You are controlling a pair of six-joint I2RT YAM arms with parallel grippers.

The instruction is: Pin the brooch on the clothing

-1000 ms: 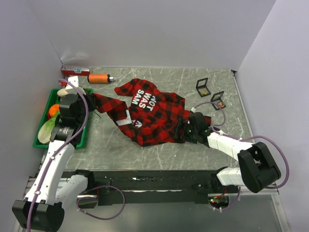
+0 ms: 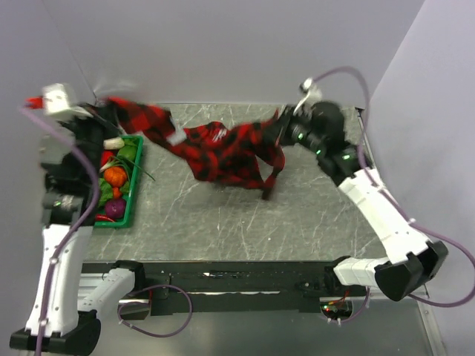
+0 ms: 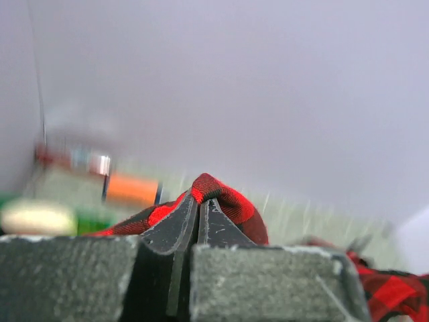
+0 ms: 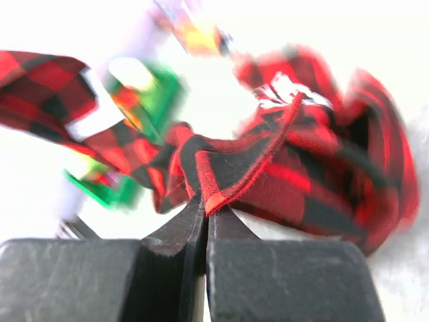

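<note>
The red and black checked garment hangs stretched between my two grippers, bunched and partly off the table. In the left wrist view a fold of it, the cloth, is pinched by my left gripper, which is shut. My right gripper is shut on another edge of the cloth, with the white lettering folded behind. A white patch shows on the stretched part. No brooch can be made out; the back right of the table is behind my right arm.
At the left stands a green basket of vegetables, partly under my left arm. An orange cylinder lies near the back wall. The front and middle of the marble table are bare.
Both arms have risen and moved toward the back, lifting the garment. It lay spread with its lettering up; now it hangs bunched. The two small dark cases at back right are now hidden.
</note>
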